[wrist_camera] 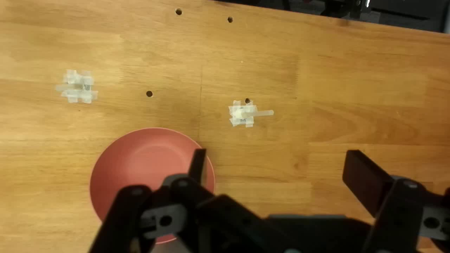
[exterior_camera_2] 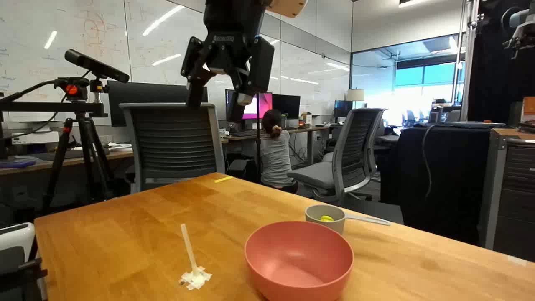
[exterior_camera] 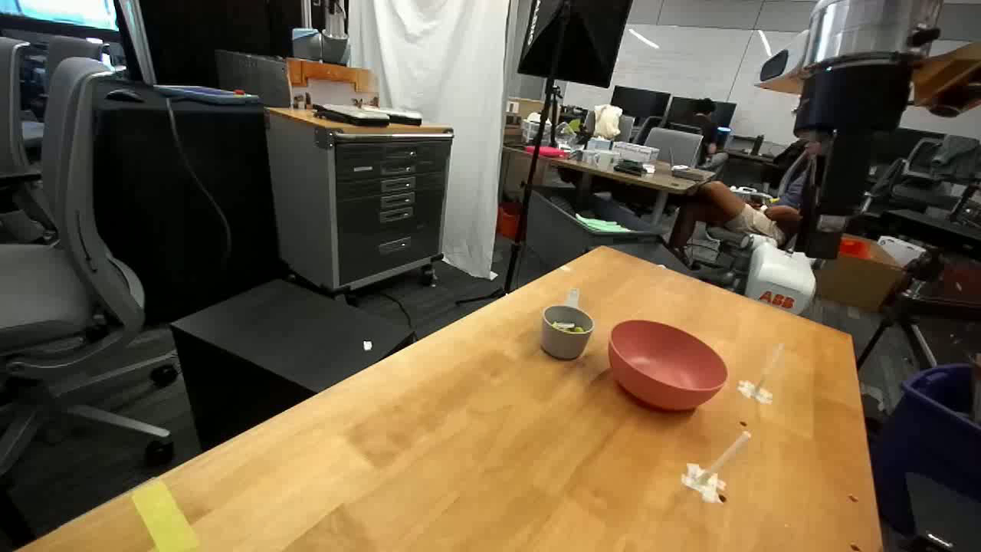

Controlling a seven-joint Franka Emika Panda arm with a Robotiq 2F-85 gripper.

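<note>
My gripper [exterior_camera_2: 214, 111] is open above the table, its fingers wide apart with nothing between them. In the wrist view the gripper hangs over bare wood, one finger overlapping the red bowl [wrist_camera: 147, 156]. That bowl [exterior_camera: 664, 363] looks empty and sits upright on the table. Close beside it stands a grey measuring cup [exterior_camera: 565, 339] with a handle, upright, holding small yellow-green and pale pieces; a yellow piece [exterior_camera_2: 327, 218] shows in exterior view 2. The cup is mostly out of the wrist view.
Two thin translucent sticks are taped to the wooden table [exterior_camera: 441, 441]: a nearer stick [exterior_camera: 729, 455] and a farther stick [exterior_camera: 772, 365], both rising from the surface. Yellow tape [exterior_camera: 165, 517] marks one table edge. Much of the tabletop beyond the bowl and cup is clear.
</note>
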